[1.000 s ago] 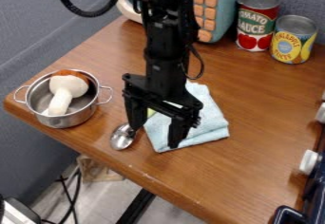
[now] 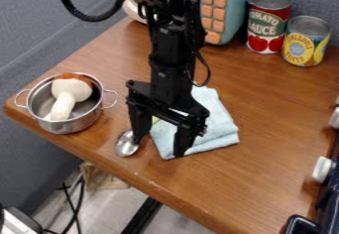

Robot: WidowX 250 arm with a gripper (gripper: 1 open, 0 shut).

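The black gripper [image 2: 162, 129] is low over a folded pale blue cloth [image 2: 215, 135], its two fingers apart and pointing down. A yellow bit shows on the cloth, mostly hidden behind the gripper. A silver spoon [image 2: 127, 146] lies just left of the gripper at the cloth's edge. A steel pot [image 2: 66, 123] at the left holds a white object [image 2: 62, 103] and something orange.
A tomato can [image 2: 268, 25] and yellow can [image 2: 306, 45] stand at the back right beside a teal appliance [image 2: 227, 0]. A dark appliance with white knobs [image 2: 322, 170] is at the right edge. The table [image 2: 252, 183] is clear at front right.
The gripper has shifted very slightly; the other things look unchanged.
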